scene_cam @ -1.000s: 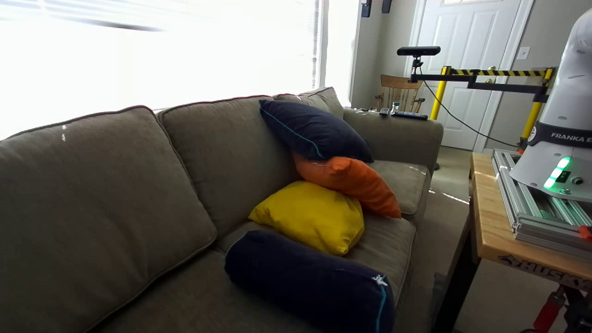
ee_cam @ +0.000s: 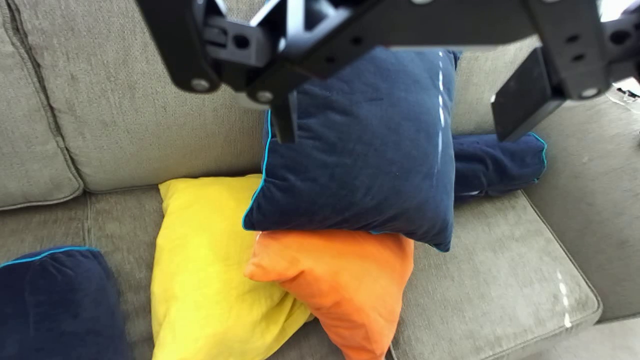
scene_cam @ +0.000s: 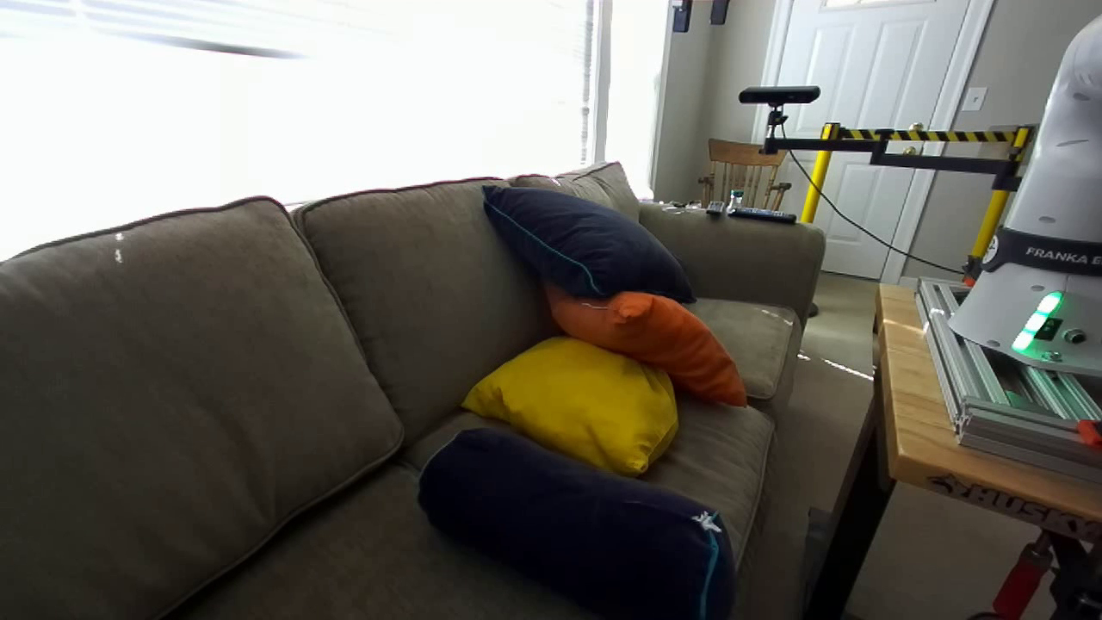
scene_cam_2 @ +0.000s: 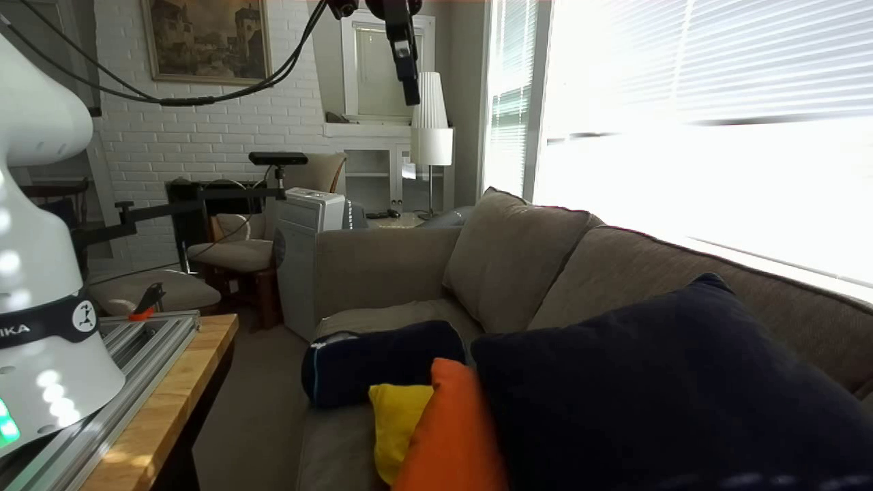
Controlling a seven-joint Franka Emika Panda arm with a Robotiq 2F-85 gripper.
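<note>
My gripper is open, its two fingers wide apart and nothing between them. In the wrist view a square navy pillow (ee_cam: 366,156) with blue piping shows beyond the fingers. It rests on an orange pillow (ee_cam: 348,276), which overlaps a yellow pillow (ee_cam: 204,258). A navy bolster (scene_cam: 578,517) lies on the seat at the near end in exterior view 1. Another navy roll (ee_cam: 498,162) sits behind the square pillow by the armrest. In exterior view 2 the tip of the gripper hangs at the top, clear of the sofa.
The grey-brown sofa (scene_cam: 186,393) runs along a bright window. Facing it is a wooden workbench (scene_cam: 930,434) carrying the arm's base, with a floor gap between. A camera on a stand (scene_cam: 780,95) is beyond the far armrest. The seat by that armrest has bare room.
</note>
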